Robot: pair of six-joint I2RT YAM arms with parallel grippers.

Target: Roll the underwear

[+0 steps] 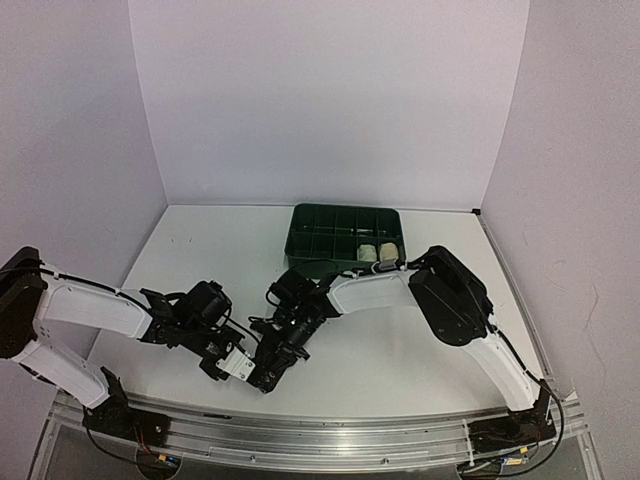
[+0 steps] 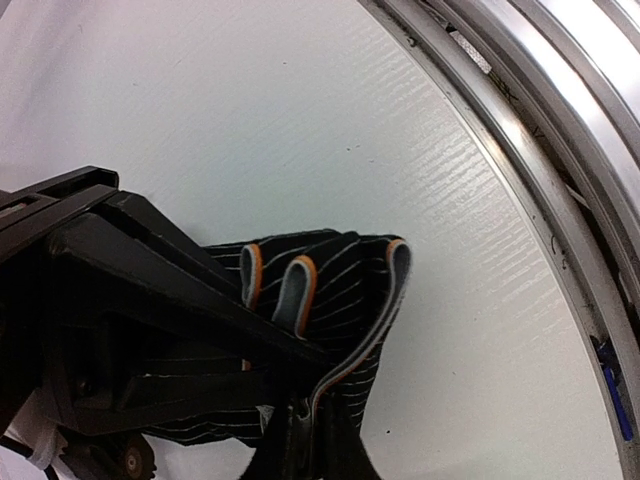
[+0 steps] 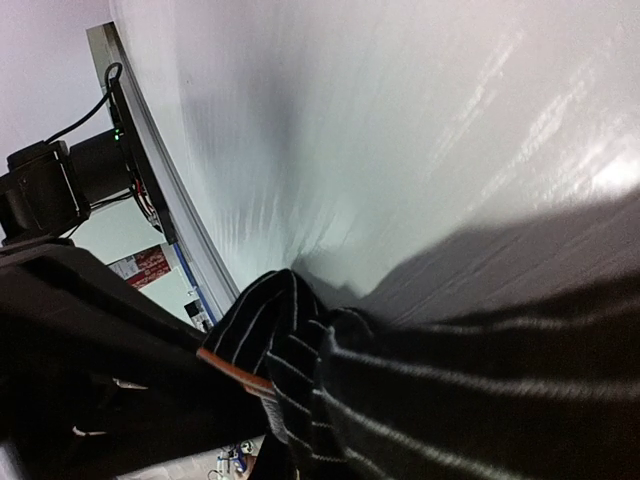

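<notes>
Black underwear with white pinstripes and an orange-grey edge [image 2: 350,290] is bunched near the front edge of the white table, left of centre, folds standing up in the left wrist view. My left gripper [image 1: 236,368] is down at its left side; in the left wrist view its fingers reach into the cloth and their tips are hard to make out. My right gripper [image 1: 275,368] is over the underwear, its tips hidden among the fabric. In the right wrist view the striped cloth [image 3: 480,390] fills the lower right beside a dark finger. Whether either gripper is shut cannot be seen.
A green divided box [image 1: 310,235] stands at the back centre, with two pale rolls [image 1: 388,251] in its right compartments. The metal rail [image 1: 330,430] runs along the front edge. The table's right half and back left are clear.
</notes>
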